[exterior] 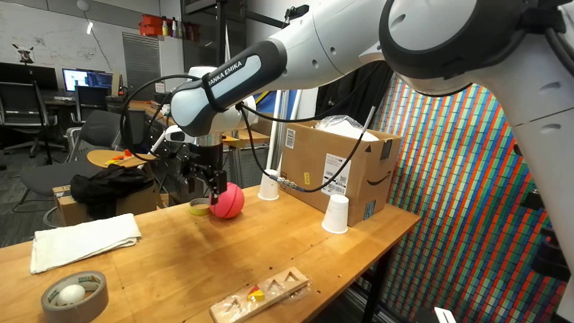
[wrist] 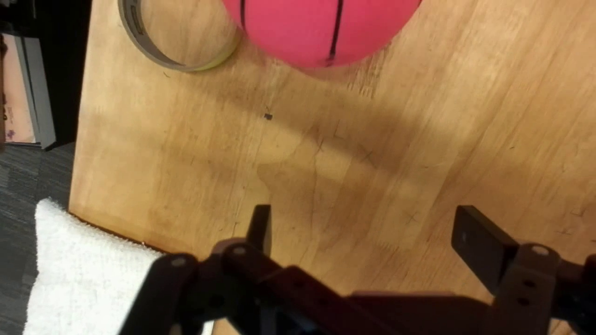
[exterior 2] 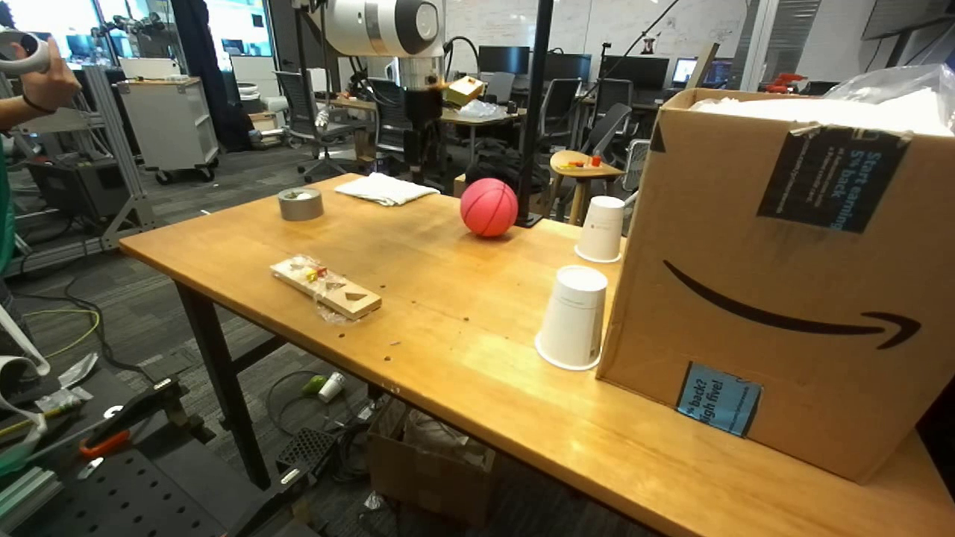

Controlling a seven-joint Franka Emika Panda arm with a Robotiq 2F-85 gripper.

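My gripper stands open above the table, its two dark fingers (wrist: 260, 231) wide apart with only bare wood seen between them. The pink ball (exterior 2: 489, 207) with dark seams rests near the table's far edge. In the wrist view the ball (wrist: 321, 28) lies at the top, ahead of the fingers and apart from them. A yellowish tape ring (exterior: 199, 207) lies flat close beside the ball. The gripper hangs in front of part of the ball in exterior view 1.
A folded white towel (exterior: 86, 241), a grey tape roll (exterior: 75, 304) with a white ball (exterior: 71, 294) inside, and a wooden shape board (exterior: 261, 296) lie around the table. Two white cups (exterior 2: 573, 318) stand upside down by a large cardboard box (exterior 2: 770, 259). The table's middle is clear.
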